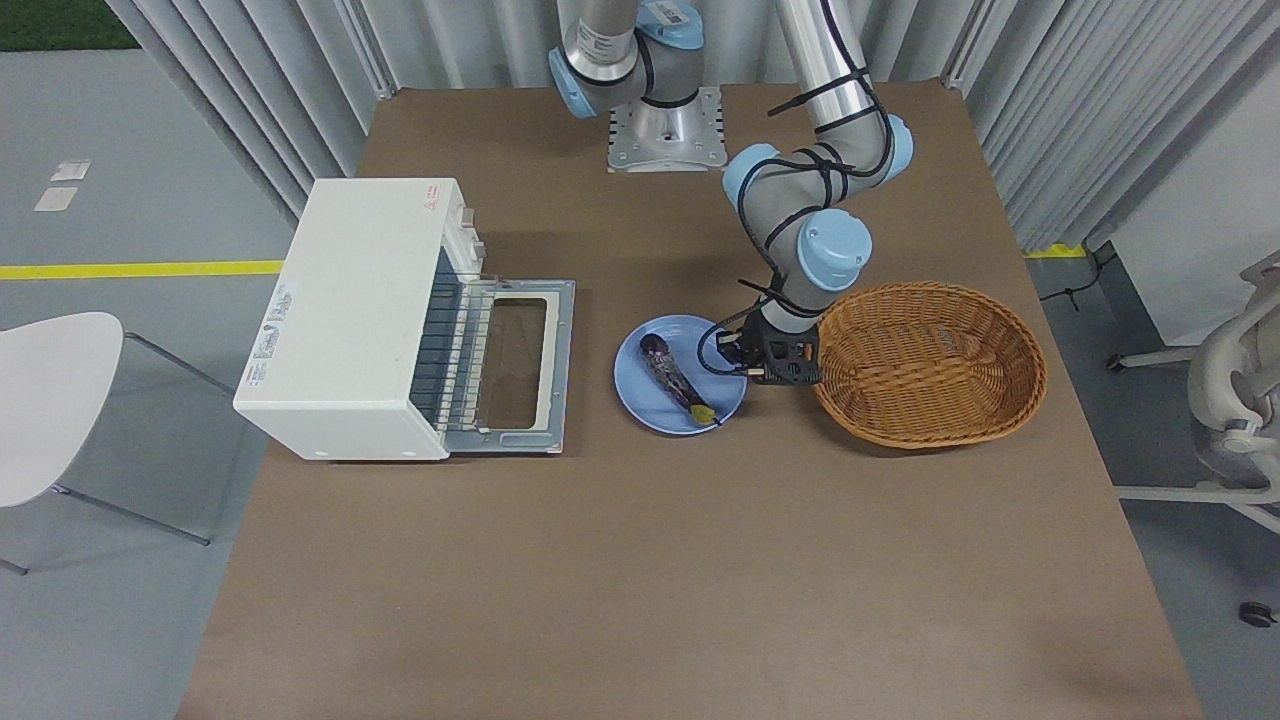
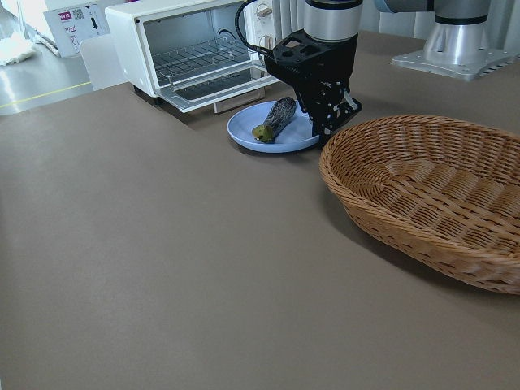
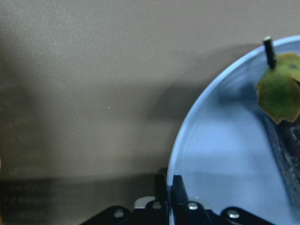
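A blue plate [image 1: 654, 390] holds a dark eggplant [image 1: 672, 374] with a green-yellow stem end. My gripper [image 1: 756, 360] is at the plate's right rim, beside the wicker basket. In the wrist view the fingertips of the gripper close on the thin rim of the plate [image 3: 225, 154], one finger each side. The eggplant's cap [image 3: 280, 91] lies inside the plate to the right, apart from the fingers.
A white toaster oven [image 1: 336, 312] with its door open stands left of the plate. A wicker basket [image 1: 930, 366] sits to the right. The front of the table [image 1: 684, 576] is clear. The base of my arm stands at the back.
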